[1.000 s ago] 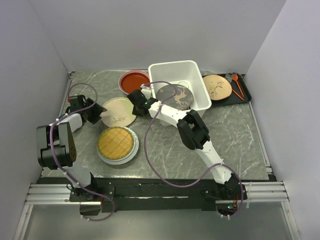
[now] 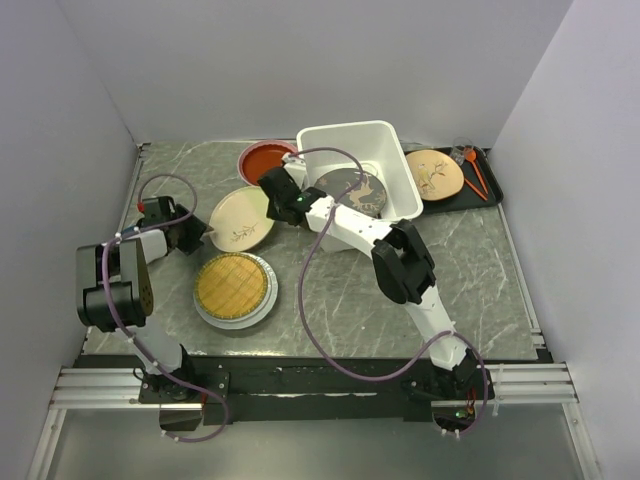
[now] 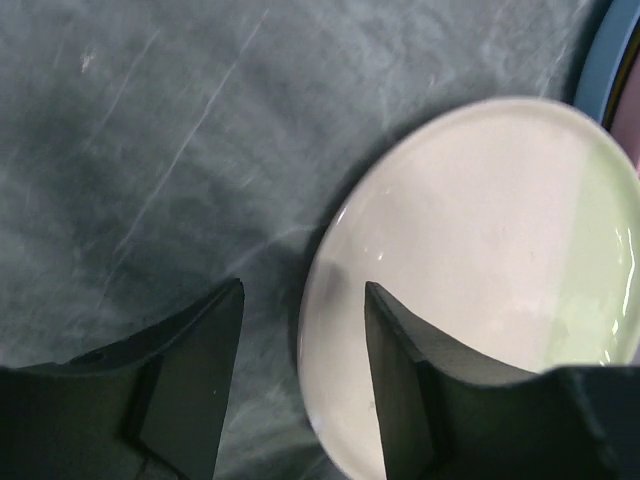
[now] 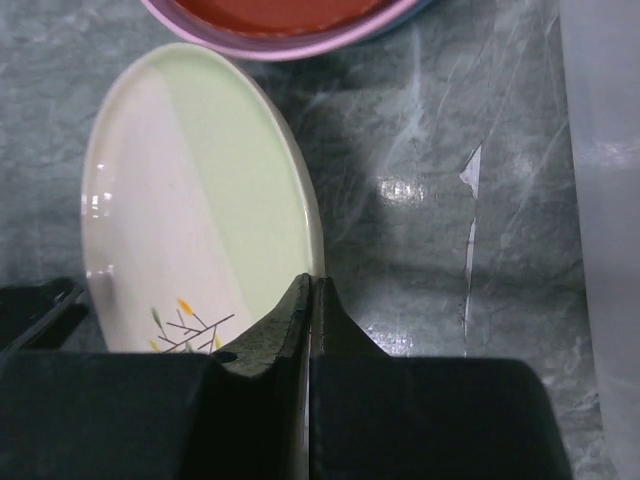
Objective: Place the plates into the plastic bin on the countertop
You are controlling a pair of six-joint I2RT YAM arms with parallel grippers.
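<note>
A cream plate with a branch pattern (image 2: 239, 215) is tilted up off the countertop at its right rim, seen also as a pale oval (image 3: 480, 240) in both wrist views. My left gripper (image 2: 200, 232) is open at the plate's left rim, one finger over it. My right gripper is shut at the opposite rim, its tips pinching the edge. The white plastic bin (image 2: 387, 148) holds a dark deer-patterned plate (image 2: 340, 183).
Red bowls (image 2: 264, 157) sit behind the plate, a yellow plate on a silver one (image 2: 230, 285) in front. A black tray (image 2: 462, 198) with a plate and utensils lies right of the bin. The front-right counter is clear.
The right arm has risen and shifted slightly toward the right, its gripper staying at the plate's right rim. The left arm has moved only slightly.
</note>
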